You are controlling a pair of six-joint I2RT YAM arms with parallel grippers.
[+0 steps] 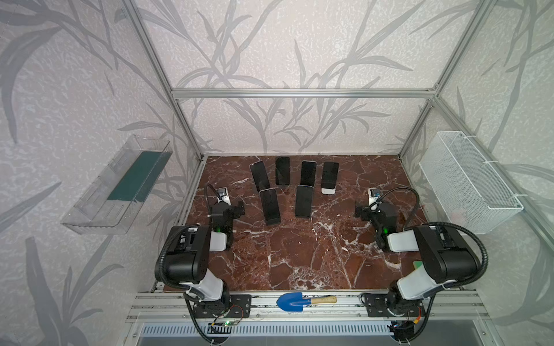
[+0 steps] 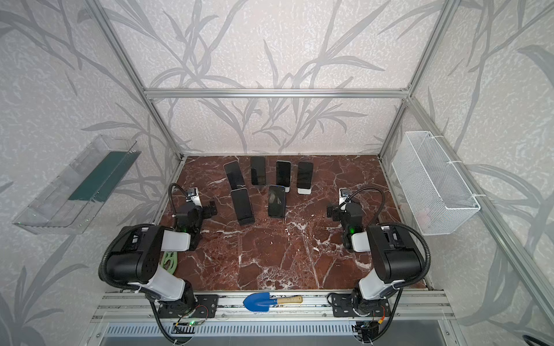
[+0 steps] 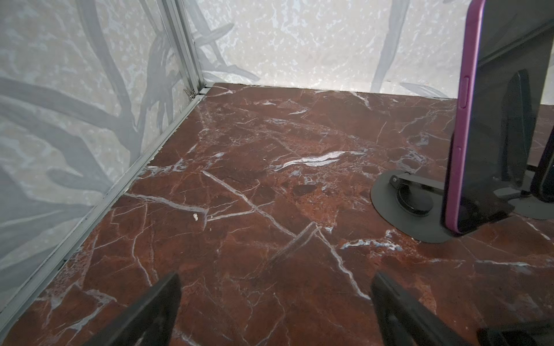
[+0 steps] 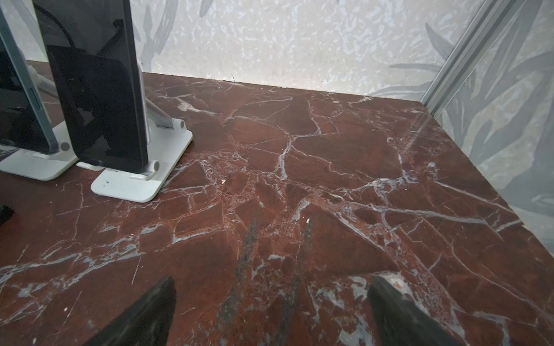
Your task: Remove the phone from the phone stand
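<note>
Several dark-screened phones lean on stands at the table's back middle. The front pair is a left phone [image 1: 269, 203] and a right phone [image 1: 304, 200]; the others stand behind, such as the rightmost phone [image 1: 330, 173]. Up close in the left wrist view, a pink-edged phone [image 3: 464, 115] rests on a stand with a round grey base [image 3: 385, 201]. In the right wrist view, a black phone [image 4: 101, 109] sits on a white stand [image 4: 132, 187], beside a blue-edged phone [image 4: 26, 98]. My left gripper is open and empty, left of the phones. Open and empty too, my right gripper stands to their right.
A clear bin [image 1: 92, 222] with a green bottom hangs on the left, and a white mesh basket [image 1: 461, 178] on the right. On the front rail lies a blue trowel [image 1: 293, 301]. The marble table [image 1: 305, 253] is bare in front of the phones.
</note>
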